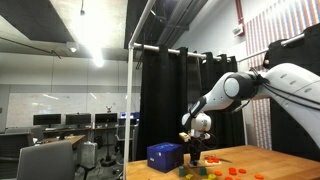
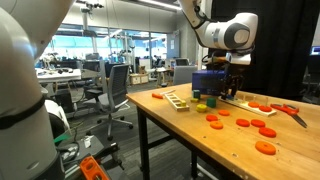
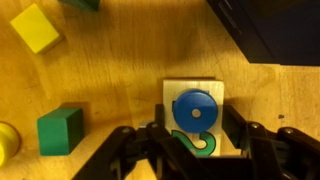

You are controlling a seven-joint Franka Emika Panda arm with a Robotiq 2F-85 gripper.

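Observation:
A pale wooden square block point(image 3: 170, 92) lies under my gripper in the wrist view. A round blue piece point(image 3: 194, 110) sits over it, and part of a green curved mark point(image 3: 207, 146) shows below. My dark fingers point(image 3: 234, 124) stand at the block's left and right sides, closed in on it; whether they grip at the blue piece's height is hard to tell. In exterior view 1 the gripper point(image 1: 194, 154) is low over the table, just right of the blue box point(image 1: 165, 156). The block is too small to make out there.
A green block point(image 3: 61, 131), a yellow block point(image 3: 36, 29) and a yellow round piece point(image 3: 7, 142) lie to the left. A dark box edge point(image 3: 250, 32) is close at upper right. Several orange discs point(image 2: 265, 147) and a wooden tray point(image 2: 178, 103) occupy the table.

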